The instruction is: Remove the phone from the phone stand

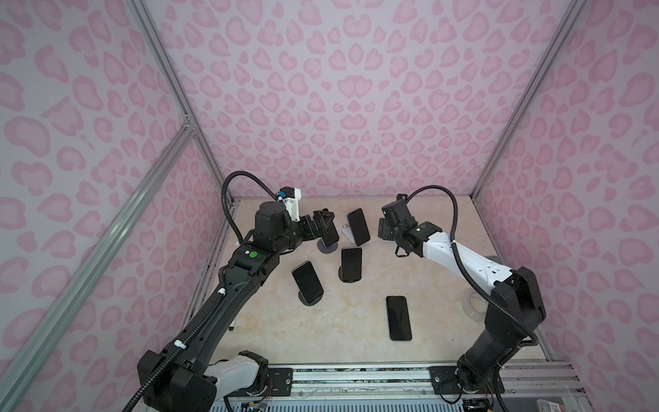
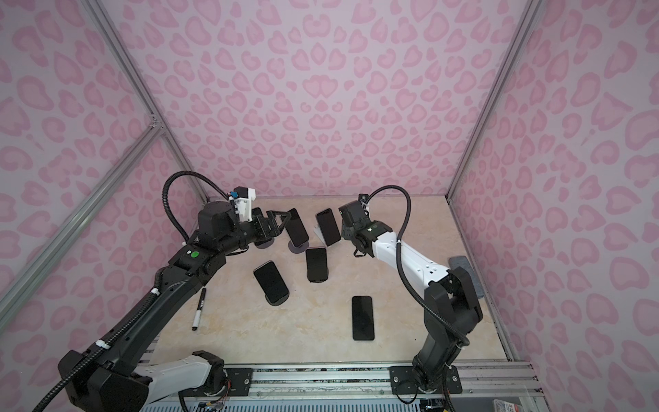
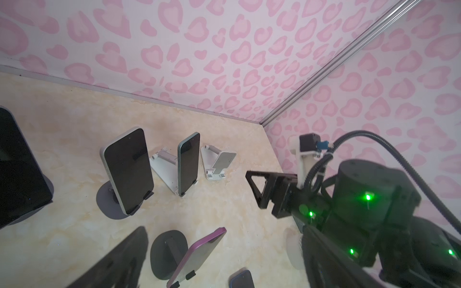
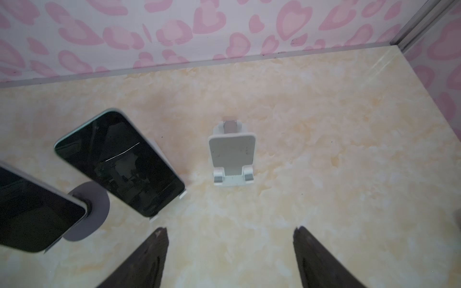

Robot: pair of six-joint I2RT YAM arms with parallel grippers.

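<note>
A bare white phone stand stands on the table in the right wrist view. To its left a phone leans tilted on another white stand. Apart and empty, the fingers of my right gripper are open near the back of the table. One phone lies flat at the front, off any stand. Several others rest on dark round stands: one at the middle, one at front left, two farther back. My left gripper is open above the left side, nothing between its fingers.
A marker pen lies at the left edge. A grey-blue flat item lies along the right edge, near the right arm. A clear round object is partly behind that arm. Table between the flat phone and the bare stand is free.
</note>
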